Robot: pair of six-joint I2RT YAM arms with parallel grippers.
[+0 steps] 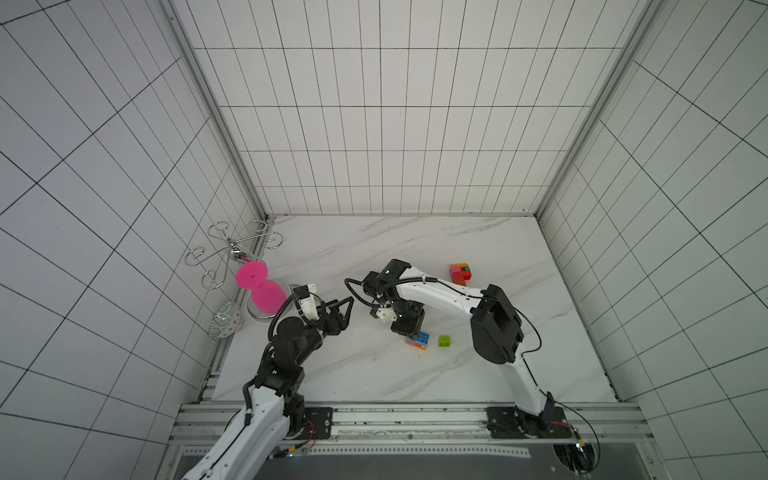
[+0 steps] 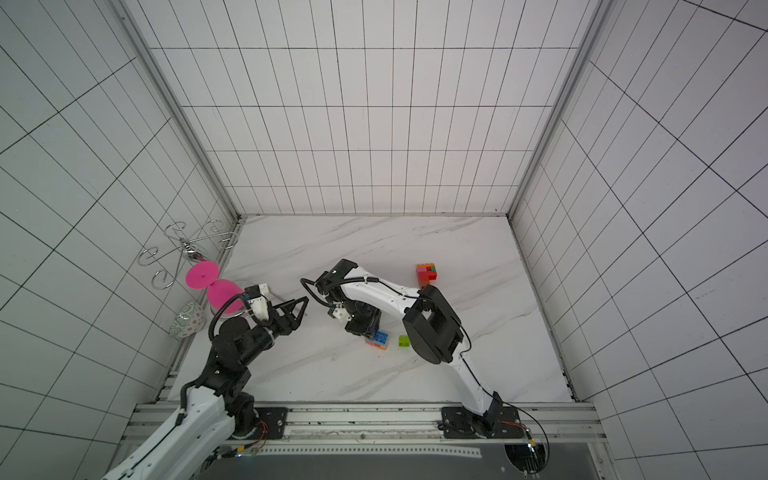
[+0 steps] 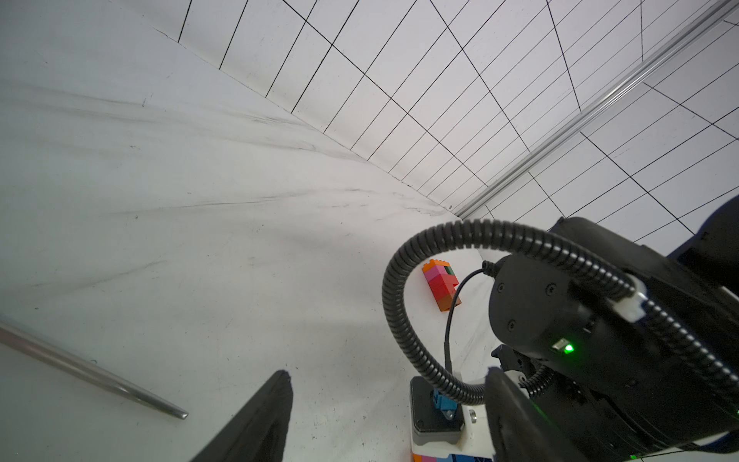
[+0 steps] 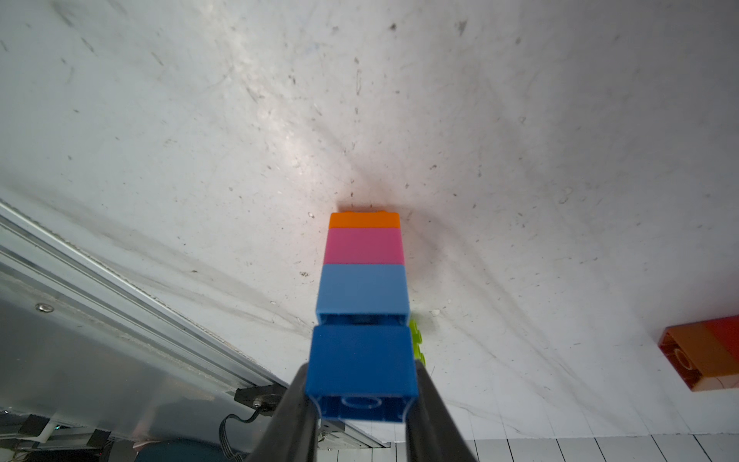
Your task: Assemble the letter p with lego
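My right gripper is shut on a dark blue brick [image 4: 360,355], a finger on either side. Directly beyond that brick, in line with it, comes a stack of light blue [image 4: 362,289], pink [image 4: 363,246] and orange [image 4: 364,221] bricks. A thin dark band separates the two blues; I cannot tell whether they are joined. A green brick [image 1: 445,341] lies just right of the stack, and a red, pink and orange block group [image 1: 460,273] stands farther back. My left gripper hangs to the left, fingers apart and empty.
A metal rack [image 1: 232,244], pink discs [image 1: 268,297] and a patterned bowl [image 1: 226,320] crowd the left edge. The right arm [image 1: 448,296] crosses the middle of the table. The back and front left of the marble top are clear.
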